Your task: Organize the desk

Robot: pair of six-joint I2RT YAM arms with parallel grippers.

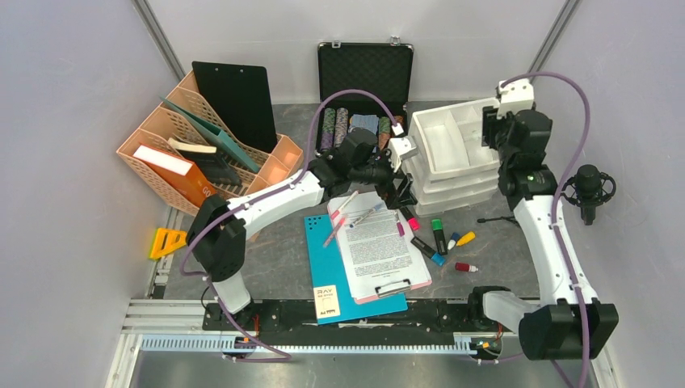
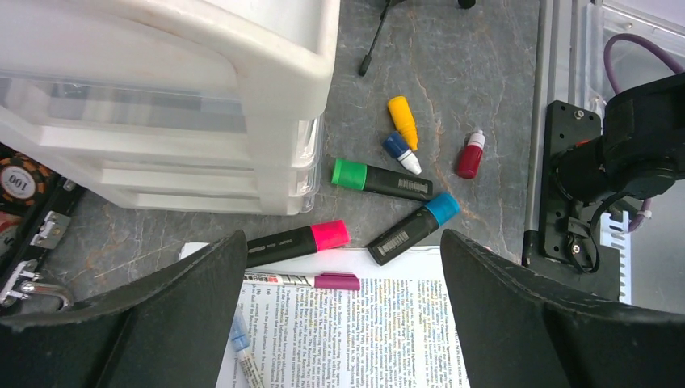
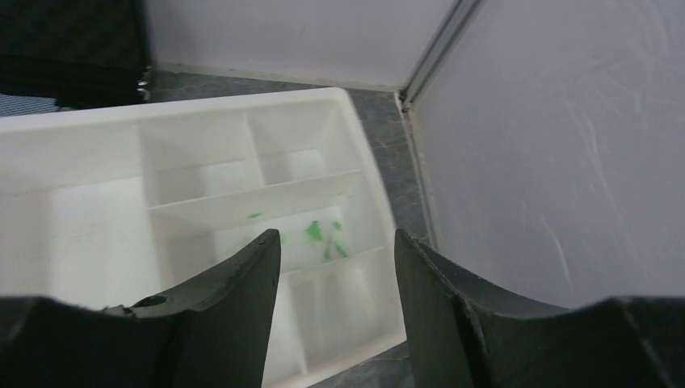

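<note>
My left gripper is open above the clipboard's paper (image 2: 355,339), empty between its fingers. In the left wrist view a pink-capped marker (image 2: 299,242) and a maroon pen (image 2: 303,280) lie near the left finger. A green-capped marker (image 2: 384,179), a blue-capped marker (image 2: 412,229), a yellow bottle (image 2: 403,121), a blue bottle (image 2: 401,153) and a red bottle (image 2: 471,155) rest farther off. Over the white drawer organizer (image 3: 266,199) hangs my right gripper, its fingers apart with nothing between them. The organizer's top compartments look empty, with green marks in one.
A peach file rack (image 1: 279,162) holding books and folders fills the back left. Beside the organizer an open black case (image 1: 365,77) stands at the back. A black microphone (image 1: 589,190) is far right. The blue folder (image 1: 319,259) lies under the clipboard.
</note>
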